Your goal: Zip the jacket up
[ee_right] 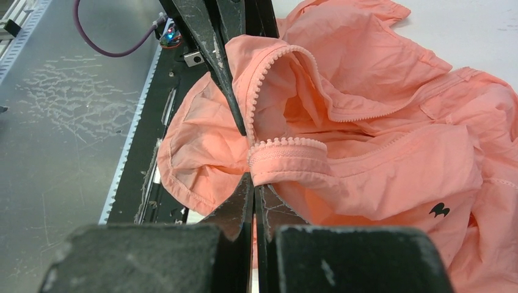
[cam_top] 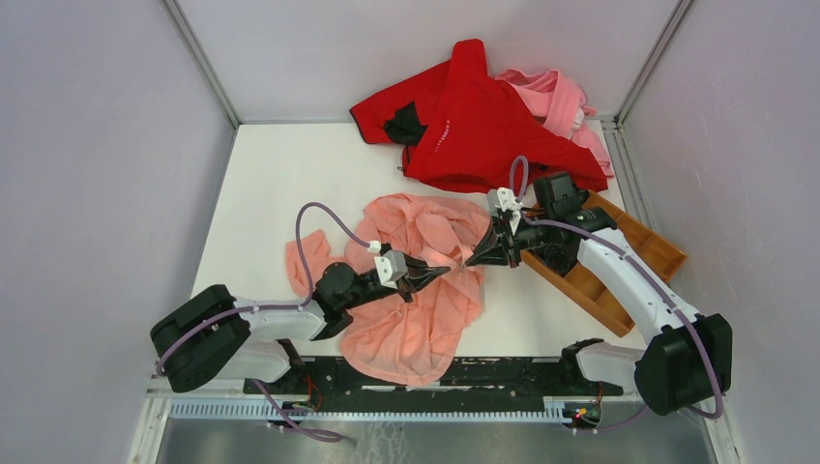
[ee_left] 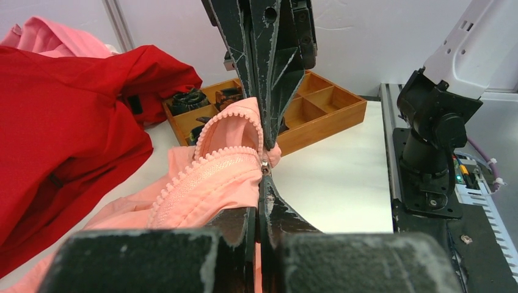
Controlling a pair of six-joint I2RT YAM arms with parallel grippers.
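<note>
The salmon-pink jacket (cam_top: 411, 338) lies crumpled mid-table, its two zip edges curving up between my grippers. Its toothed strips (ee_left: 211, 177) come together at a small metal zip part (ee_left: 265, 167). My left gripper is shut on the jacket's edge just below that part. From the opposite side, my right gripper is also shut, with the thin end of a zip edge at its fingertips. The tips of the two grippers are very close together. Exactly how the cloth sits inside each finger is hidden.
A red garment (cam_top: 483, 126) and a pink one (cam_top: 556, 101) lie along the back. On the right, a wooden compartment box (cam_top: 604, 300) holding dark items stands under my right arm. Bare white table (cam_top: 280, 184) is free at the far left.
</note>
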